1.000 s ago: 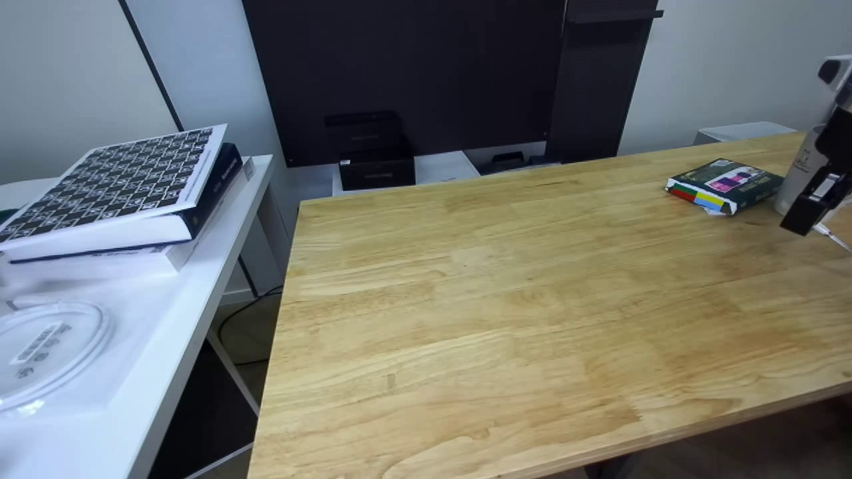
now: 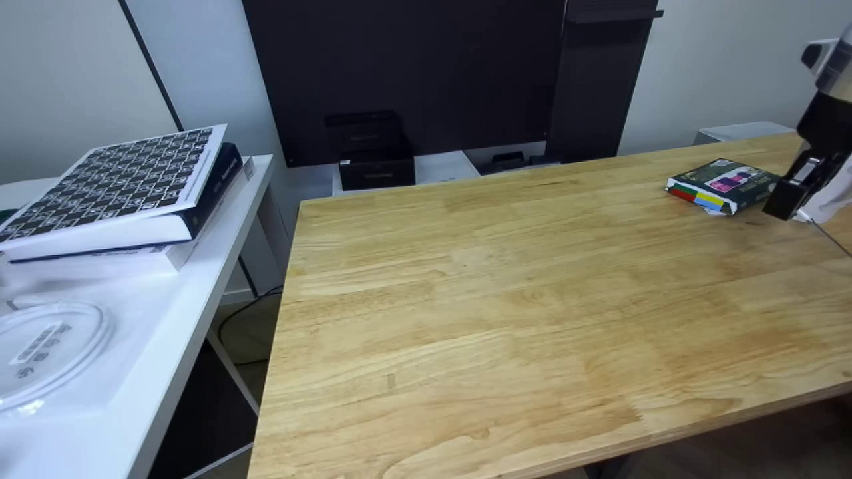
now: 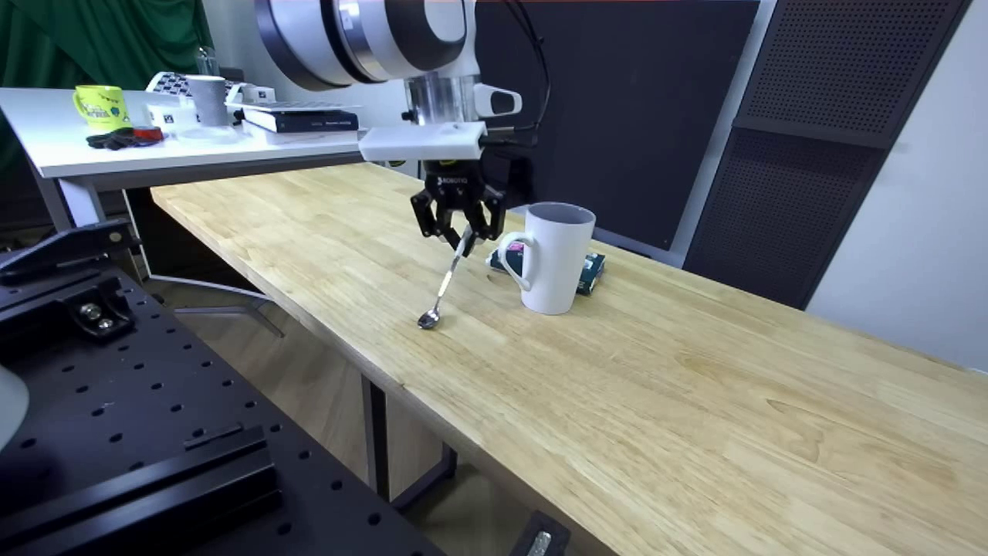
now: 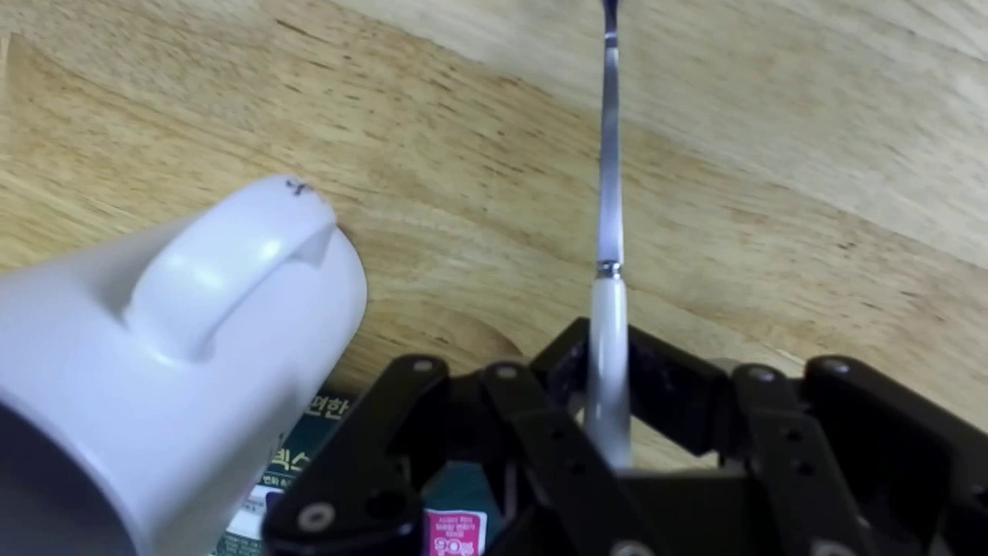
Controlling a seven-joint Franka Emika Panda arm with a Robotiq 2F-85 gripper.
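Note:
A spoon with a white handle (image 4: 608, 371) and a slim metal neck (image 4: 610, 167) is gripped in my gripper (image 3: 465, 242). Its handle passes between the fingers, and the metal bowl (image 3: 428, 319) points down and away, low over the table; whether it touches the wood I cannot tell. A tall white mug (image 3: 556, 259) stands upright beside the gripper, apart from it. In the wrist view the mug's handle (image 4: 231, 259) faces the spoon side, with the mug at the left.
Behind the mug lies a dark green packet (image 2: 725, 185), partly hidden in the wrist view. The wooden table (image 2: 495, 319) is otherwise clear. A white table (image 3: 268, 156) with cups and books stands beyond its far end.
In exterior view 1 my gripper has risen and shifted slightly left, with the spoon still in it. The arm now covers more of the mug. The packet has stayed put.

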